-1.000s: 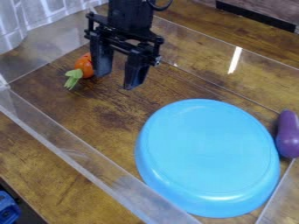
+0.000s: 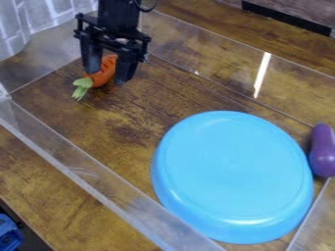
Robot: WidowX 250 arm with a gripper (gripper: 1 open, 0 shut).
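Observation:
My black gripper (image 2: 110, 54) is at the top left, its fingers pointing down over an orange toy carrot (image 2: 96, 80) with a green top. The carrot lies on the wooden floor of the tray, partly behind the fingers. The fingers look apart; whether they touch the carrot is unclear.
A large light blue plate (image 2: 230, 172) fills the lower right. A purple eggplant (image 2: 323, 151) lies at the right edge. Clear walls border the left, and a blue object (image 2: 7, 233) sits outside at bottom left. The middle floor is clear.
My gripper has moved left and back toward the carrot, and appears somewhat smaller in view. The plate and eggplant have stayed in place.

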